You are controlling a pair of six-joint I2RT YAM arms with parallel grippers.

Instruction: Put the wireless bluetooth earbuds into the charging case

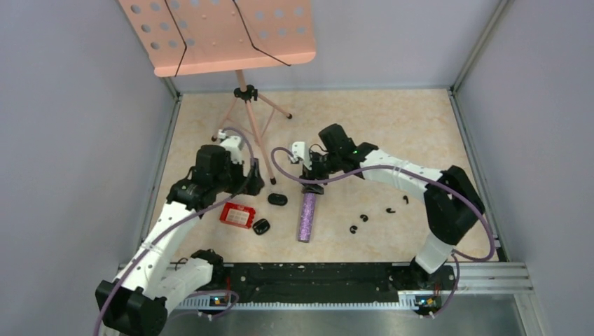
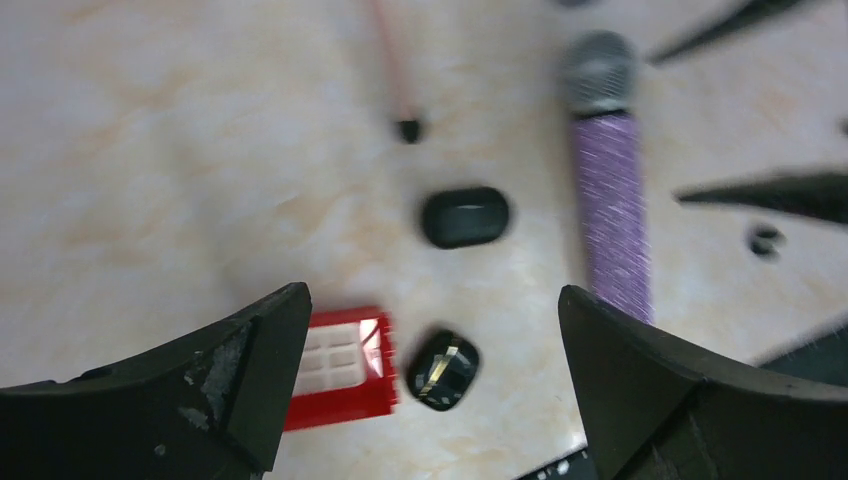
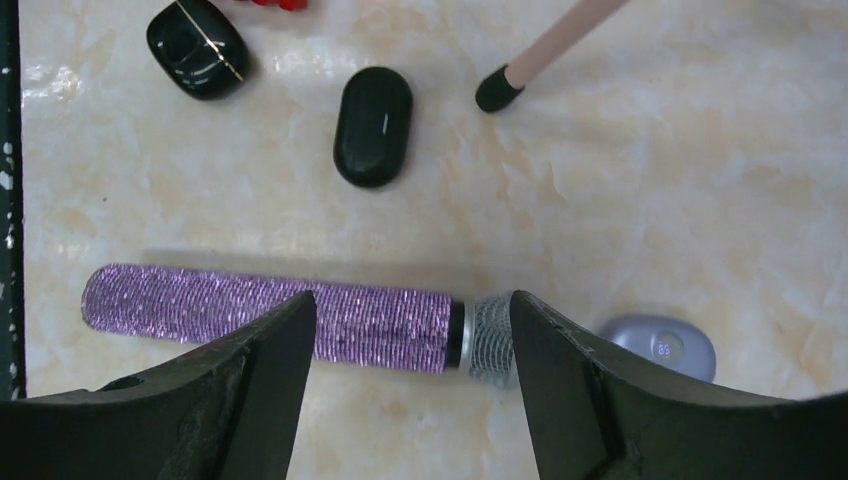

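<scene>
Two dark cases lie between the red box [image 1: 237,215] and the purple microphone [image 1: 307,217]: an oblong one [image 1: 277,199] and a rounder one [image 1: 260,226]. Several small black pieces [image 1: 363,218], possibly earbuds, lie at the right. My left gripper stands open above the box and rounder case, empty. My right gripper is part open above the microphone's head; nothing is visibly held. A grey puck-like object [image 3: 655,342] lies beside the microphone in the right wrist view.
A pink stand [image 1: 250,119] rises at the back left, its legs reaching toward the middle. The floor's back right is clear.
</scene>
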